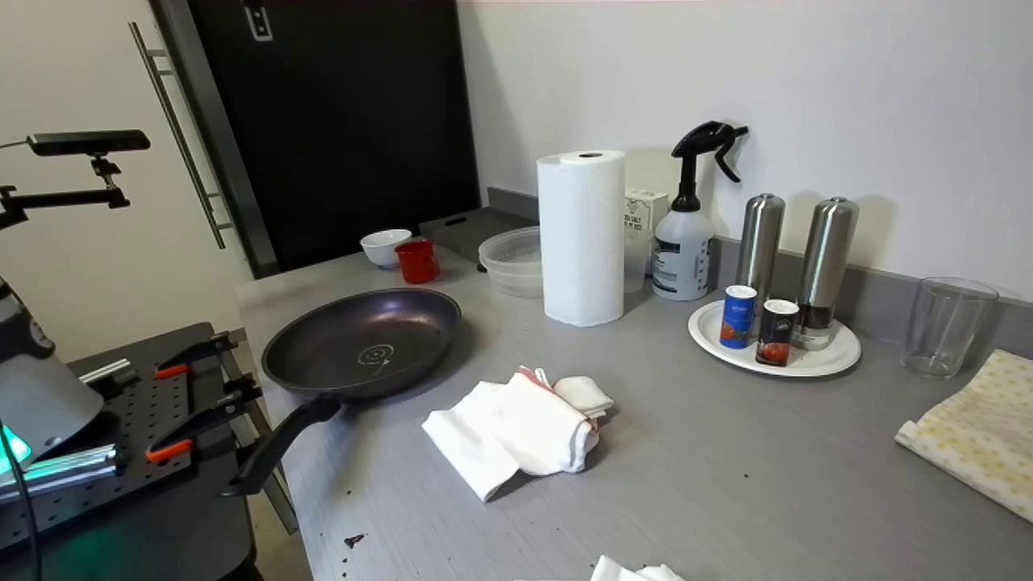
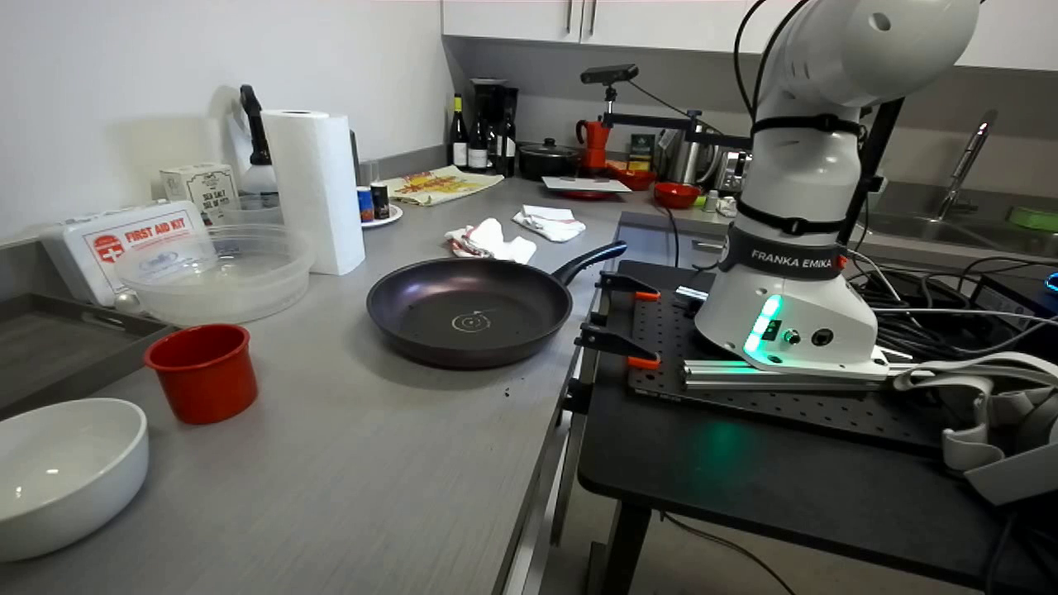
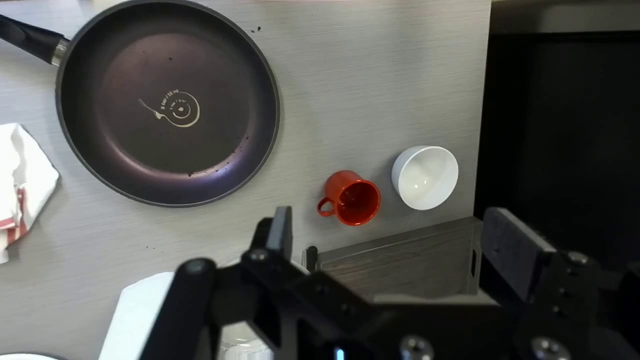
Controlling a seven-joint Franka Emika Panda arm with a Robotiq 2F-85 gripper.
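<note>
My gripper hangs high over the counter in the wrist view, open, its two fingers wide apart with nothing held. Below it and between the fingers in that view stands a red mug (image 3: 358, 203), handle toward the pan. A white bowl (image 3: 424, 177) sits just beside the mug, apart from it. The dark frying pan (image 3: 174, 108) lies flat on the counter, empty, its black handle (image 1: 276, 455) reaching past the counter's edge. A crumpled white cloth (image 1: 518, 426) with red stripes rests near the pan. Neither exterior view takes in the gripper.
A paper towel roll (image 1: 583, 237) and a clear plastic tub (image 2: 218, 273) stand by the wall. Close to the mug is a grey tray (image 3: 402, 258). Shakers and grinders share a white plate (image 1: 775, 357). Bare counter lies between pan and bowl.
</note>
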